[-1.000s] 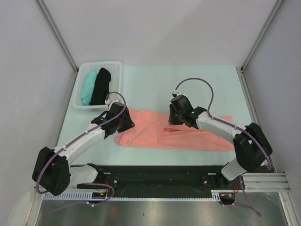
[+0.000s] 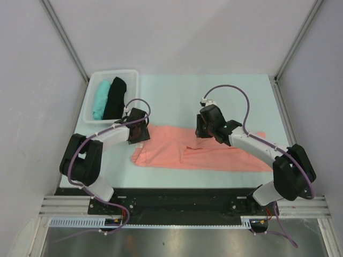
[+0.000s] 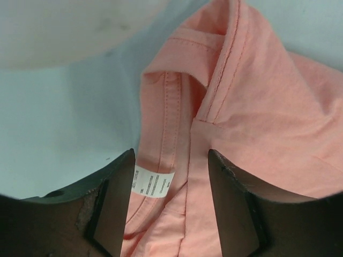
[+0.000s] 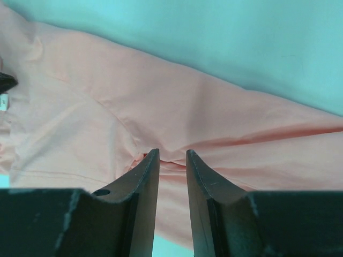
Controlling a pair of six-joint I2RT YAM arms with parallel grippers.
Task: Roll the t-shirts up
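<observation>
A pink t-shirt (image 2: 166, 155) lies spread on the pale board, its left end bunched with folded seams and a white label (image 3: 153, 184). My left gripper (image 2: 140, 136) is low over that left end; in the left wrist view its fingers (image 3: 112, 198) stand apart on either side of the folded edge (image 3: 195, 139). My right gripper (image 2: 202, 132) hangs over the middle-right of the shirt; in the right wrist view its fingers (image 4: 134, 214) are parted slightly above a crease, with no cloth seen held.
A white bin (image 2: 89, 107) at the back left holds a rolled teal cloth (image 2: 101, 99) and a black one (image 2: 115, 99). The board is clear behind the shirt and along its front edge.
My left arm has swung back from the lower left, its gripper staying at the shirt's left end. My right gripper now sits farther right than about a second ago.
</observation>
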